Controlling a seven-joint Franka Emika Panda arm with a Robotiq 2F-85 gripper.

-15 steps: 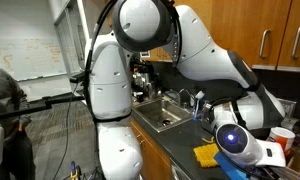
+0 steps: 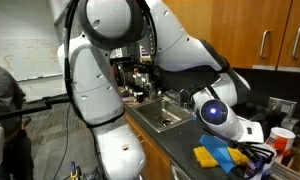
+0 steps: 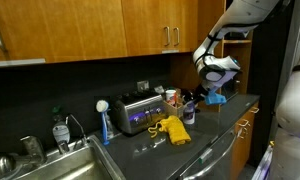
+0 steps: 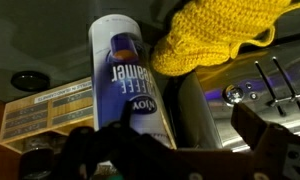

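A tall purple-blue container [image 4: 130,85] with a white rim and upside-down lettering fills the left of the wrist view. In exterior view 2 the same container [image 3: 188,114] stands upright on the dark counter, close to the gripper [image 3: 197,97]. My gripper is open, its dark fingers [image 4: 258,132] spread wide; the left one overlaps the container's lower part in the wrist view. Whether either finger touches it, I cannot tell. A yellow knitted cloth [image 4: 218,35] lies crumpled beside the container, and also shows as a yellow cloth [image 3: 175,130] in exterior view 2.
A toaster [image 3: 136,108] stands against the back wall near a wooden box [image 3: 172,96] holding items. The sink [image 3: 62,160] is at the far left there. Below the counter edge is a metal appliance front [image 3: 215,155]. Bare counter [image 3: 135,150] lies left of the cloth.
In exterior view 1 my hand has risen and tilted, shifting slightly left. The container now shows below the fingers at the lower right. The yellow cloth looks unmoved.
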